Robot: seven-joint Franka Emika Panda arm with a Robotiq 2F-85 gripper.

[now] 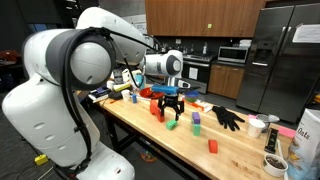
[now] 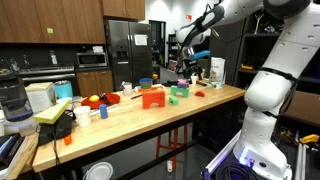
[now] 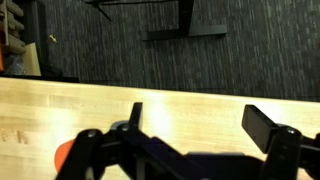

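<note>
My gripper (image 1: 170,112) hangs above the wooden table near its front edge, its fingers apart. In the wrist view its fingers (image 3: 262,126) stand wide of each other, with only bare tabletop between them. A small green block (image 1: 171,125) lies on the table just below the gripper. Beside it, to the left, is a red box (image 1: 154,107), partly behind the gripper. An orange-red piece (image 3: 63,155) shows at the lower left of the wrist view.
To the right are a purple and green stack (image 1: 196,123), a red block (image 1: 213,146), a black glove (image 1: 224,118) and a white container (image 1: 257,127). The table's front edge (image 3: 180,93) runs close by, with dark floor beyond. Open tabletop lies at the front right.
</note>
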